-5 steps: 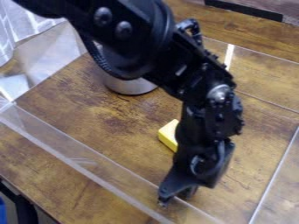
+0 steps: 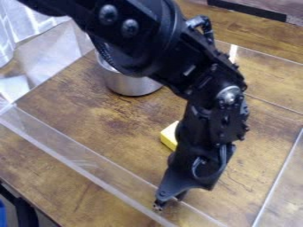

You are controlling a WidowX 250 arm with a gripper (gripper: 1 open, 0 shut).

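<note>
The black gripper [image 2: 166, 197] is low over the wooden surface [image 2: 83, 124] at lower centre, its fingertips down by a clear plastic strip. It looks shut, with nothing visible between its fingers. A yellow block [image 2: 169, 135] lies just behind the gripper, partly hidden by it. A steel pot [image 2: 130, 84] stands at upper left, its top mostly hidden by the arm.
The clear plastic strip [image 2: 71, 155] runs diagonally across the lower left. Clear wrinkled plastic [image 2: 17, 75] is at the left edge. Bare wood is open to the left of the block and on the right.
The arm and gripper have shifted slightly over the last second, with the fingertips staying near the plastic strip. The block and pot look unmoved.
</note>
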